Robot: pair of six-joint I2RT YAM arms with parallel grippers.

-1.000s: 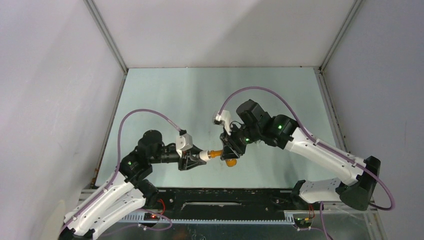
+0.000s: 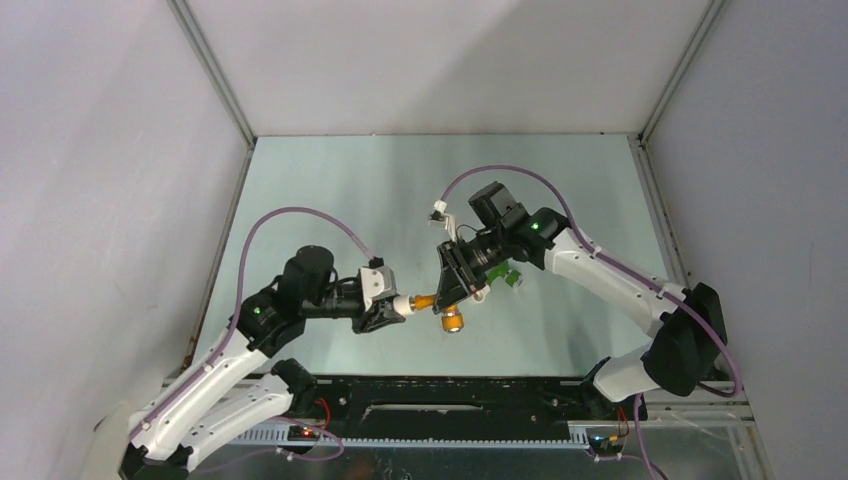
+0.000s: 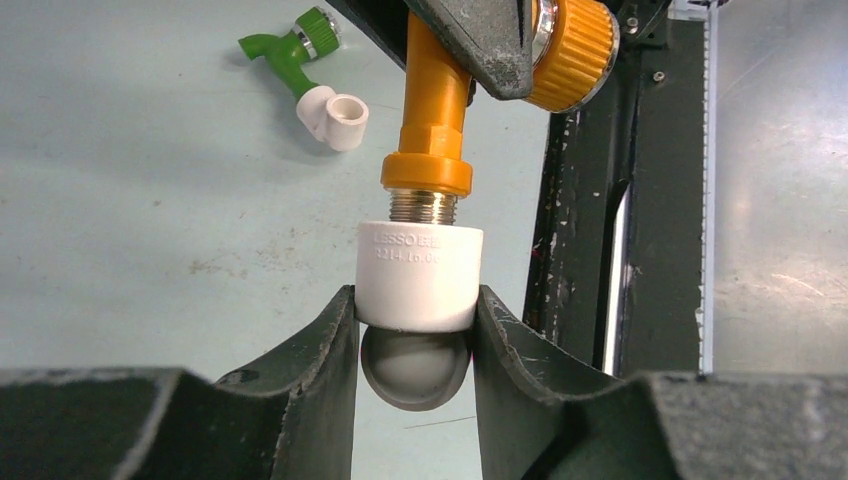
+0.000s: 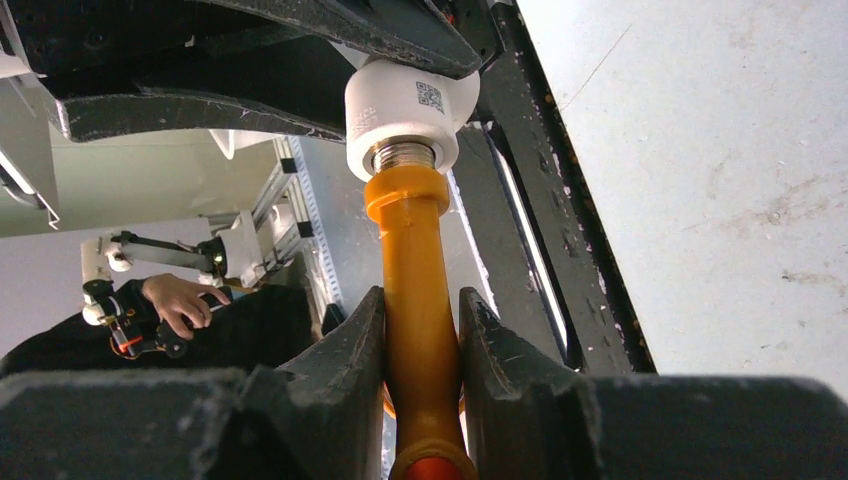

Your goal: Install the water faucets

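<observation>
My left gripper is shut on a white pipe fitting (image 3: 418, 268). My right gripper is shut on the body of an orange faucet (image 4: 415, 255), which has an orange knob (image 3: 572, 55). The faucet's metal thread (image 3: 422, 206) stands at the mouth of the white fitting, in line with it and partly exposed; how far it is inside I cannot tell. In the top view both grippers meet over the middle-front of the board, the orange piece between them.
A green faucet (image 3: 285, 65) with a white elbow (image 3: 318, 115) lies on the board (image 2: 380, 190), partly under the right arm in the top view. A dark rail (image 2: 450, 395) runs along the front edge. A person's hand (image 4: 180, 300) shows beyond the workspace.
Both arms have shifted slightly toward the back and left, carrying the faucet and fitting together. More of the green faucet now shows in the top view.
</observation>
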